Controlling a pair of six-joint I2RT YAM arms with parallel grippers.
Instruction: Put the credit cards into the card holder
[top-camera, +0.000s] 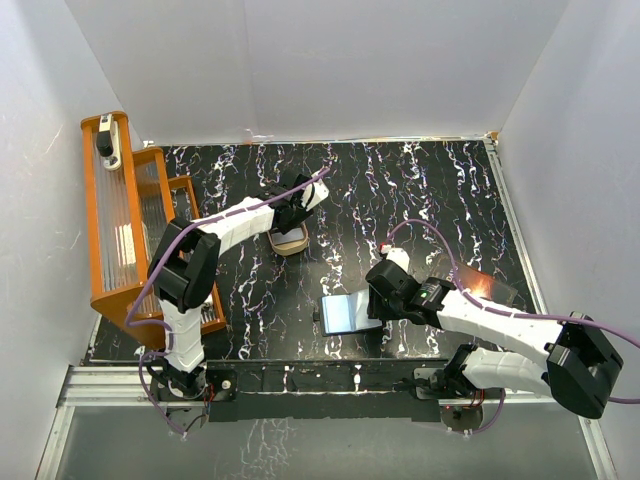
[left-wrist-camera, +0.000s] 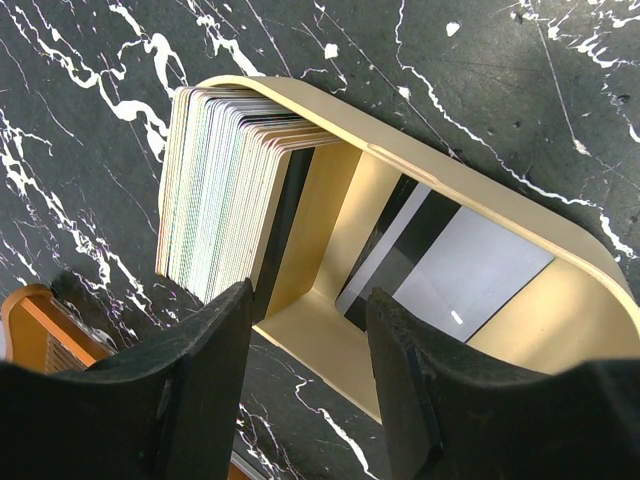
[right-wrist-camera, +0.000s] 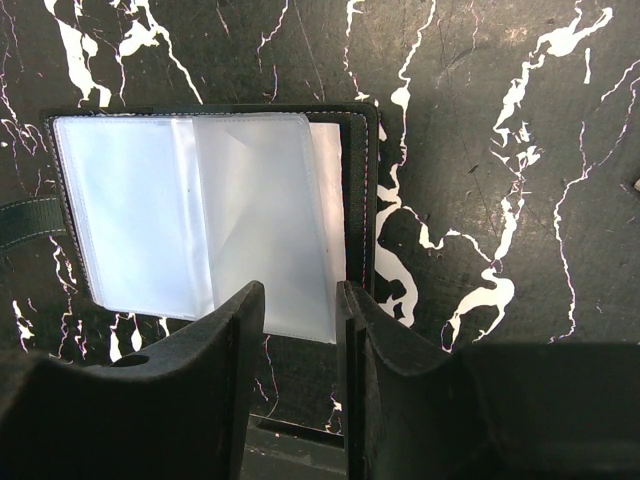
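In the left wrist view, a tan box (left-wrist-camera: 330, 362) holds an upright stack of cards (left-wrist-camera: 215, 185) at one end, with a black card (left-wrist-camera: 280, 235) facing inward. A black and grey card (left-wrist-camera: 455, 265) lies flat inside it. My left gripper is part open over the box, with one finger close to the black card; contact cannot be told. The open card holder (right-wrist-camera: 130, 215), black-edged with clear sleeves, lies flat in the right wrist view. Above its right-hand sleeve (right-wrist-camera: 262, 200), my right gripper stands part open with nothing visible between its fingers.
An orange wooden rack (top-camera: 110, 215) stands along the left side, close to the left arm. A flat reddish-brown translucent item (top-camera: 480, 284) lies at the right, beyond the right arm. The black marbled table is clear at the back right.
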